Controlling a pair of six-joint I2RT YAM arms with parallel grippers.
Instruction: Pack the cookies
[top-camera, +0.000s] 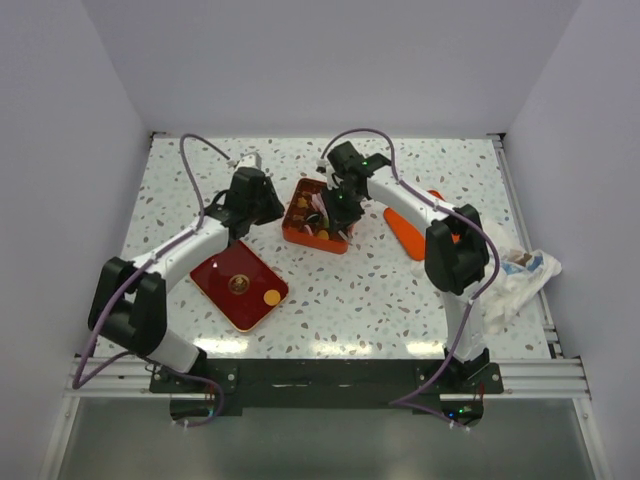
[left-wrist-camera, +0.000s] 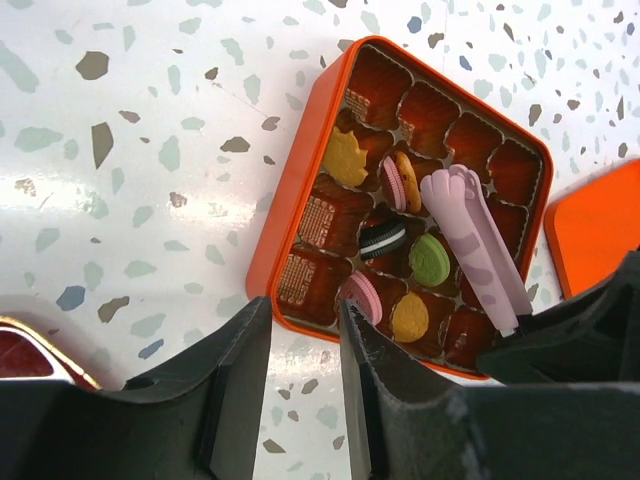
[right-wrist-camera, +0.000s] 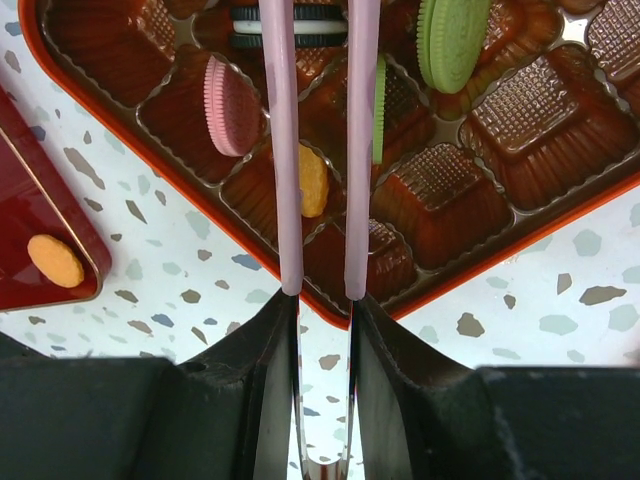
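An orange-rimmed cookie box with a brown compartment insert holds several cookies, among them a black-and-white cookie, a green one and pink ones. My right gripper is over the box, shut on pink tongs, whose arms span the cookies; whether they grip one is unclear. My left gripper is left of the box, part open, with nothing visible between its fingers.
A red tray with one orange cookie lies at front left. An orange lid and a white cloth are on the right. The table's front middle is clear.
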